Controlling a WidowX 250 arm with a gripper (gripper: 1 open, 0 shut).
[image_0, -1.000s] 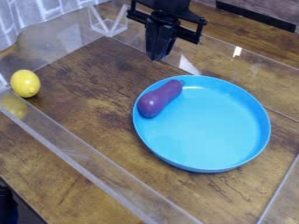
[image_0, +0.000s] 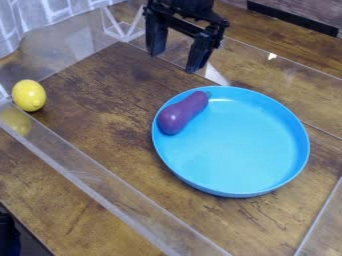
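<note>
My black gripper (image_0: 178, 56) hangs at the top centre, open, with nothing seen between its fingers. Below it a purple oblong object (image_0: 182, 111), like an eggplant, lies in the left part of a round blue plate (image_0: 249, 148). A yellow object (image_0: 30, 95), like a lemon, lies by the left edge, apart from the plate.
The wooden surface (image_0: 94, 130) is bare between the yellow object and the plate. Clear strips or walls (image_0: 107, 200) run along the left and back of the work area.
The gripper has opened, its fingers now more visible. The plate and the objects have not moved.
</note>
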